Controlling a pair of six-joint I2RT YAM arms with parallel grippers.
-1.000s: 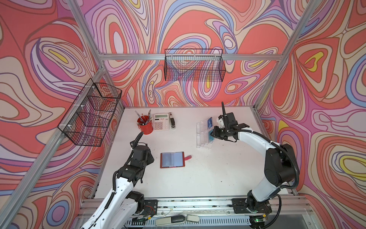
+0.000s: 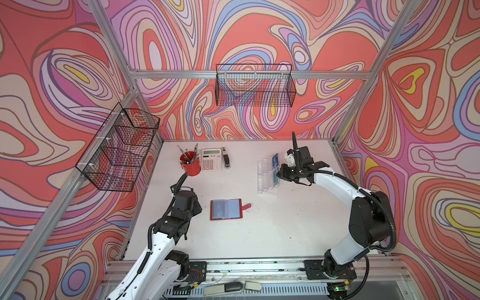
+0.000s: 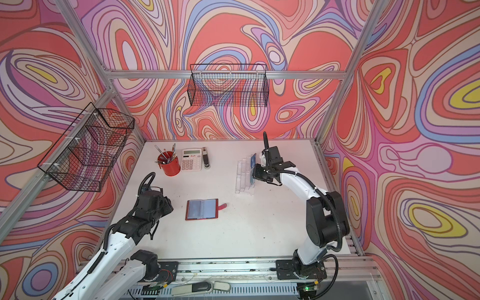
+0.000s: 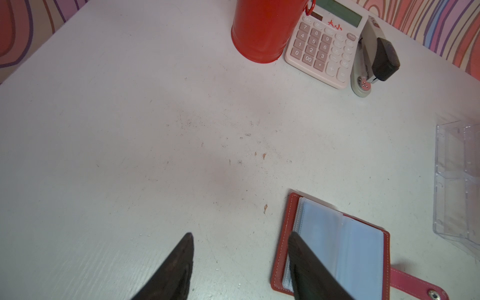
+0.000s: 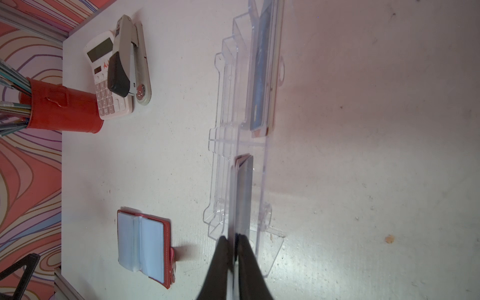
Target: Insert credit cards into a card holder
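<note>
A clear tiered rack (image 2: 265,175) stands right of the table's middle, with blue cards (image 5: 261,65) in its rear slot and a thin stack of cards (image 5: 244,190) in the front one. My right gripper is at that front stack, its fingers close about the cards; whether it grips them is unclear. The card holder (image 2: 226,209), red with clear sleeves, lies open at the middle front, its pink strap to the right. My left gripper is open and empty above the table, left of the holder.
At the back left stand a red pen bucket (image 2: 191,165), a calculator (image 2: 211,160) and a stapler (image 2: 226,159). Wire baskets (image 2: 255,90) hang on the back and left frames. The table's front and right front are otherwise clear.
My right gripper has risen slightly at the rack over the last second. My left arm and the card holder are still.
</note>
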